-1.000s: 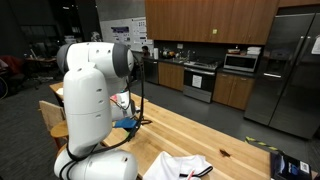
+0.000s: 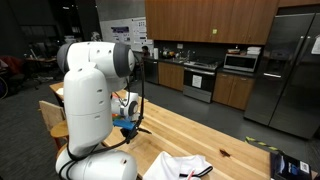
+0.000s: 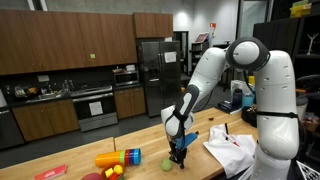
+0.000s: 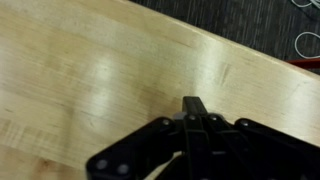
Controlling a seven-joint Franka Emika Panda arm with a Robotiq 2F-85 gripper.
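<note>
My gripper is shut, and nothing shows between its fingers. Bare wooden table [image 4: 110, 75] lies beneath it in the wrist view, with the table's edge running across the upper right. In exterior view 2 the gripper [image 3: 178, 158] is low over the table, close to a green round thing [image 3: 166, 165]. Exterior view 1 has the gripper [image 2: 135, 132] at the table's left side, too small there to make out its fingers.
Left of the gripper in exterior view 2 lie a multicoloured cylinder [image 3: 118, 158] and red round things [image 3: 115, 172]. A white cloth [image 2: 183, 167] lies on the near part of the table. The middle of the table [image 2: 190, 130] is mostly clear.
The wrist at the table's left side has shifted and turned slightly. Cloth and table look the same.
</note>
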